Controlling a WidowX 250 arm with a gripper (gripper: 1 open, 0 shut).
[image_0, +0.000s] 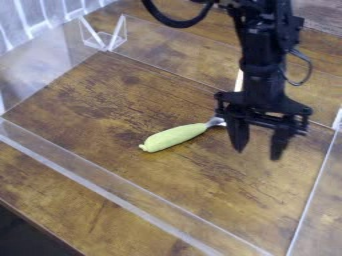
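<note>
A spoon with a pale yellow-green handle (174, 137) lies diagonally on the wooden surface, left of centre, its metal head partly hidden by my gripper. My black gripper (258, 142) hangs just right of the spoon, over its head end, with its fingers apart and pointing down, slightly blurred. I see nothing held between the fingers.
The work area (87, 100) is bordered by clear plastic panels along the front, back and right. A small clear bracket (104, 35) stands at the back left, near a white railing (27, 20). The wooden surface left of the spoon is clear.
</note>
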